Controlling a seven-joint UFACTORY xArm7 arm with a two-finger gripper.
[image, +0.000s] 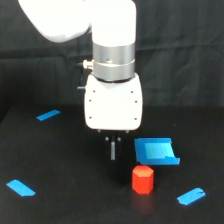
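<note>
My white arm hangs from the top of the camera view, with its gripper (113, 150) low over the dark table, left of a blue open box (157, 150). A red block (142, 181) sits in front of the box, to the lower right of the gripper. The fingers are small and dark, so their state is unclear.
Flat blue pieces lie on the table at the back left (48, 114), front left (21, 188) and front right (190, 196). The front middle of the dark table (80, 200) is clear except for the red block.
</note>
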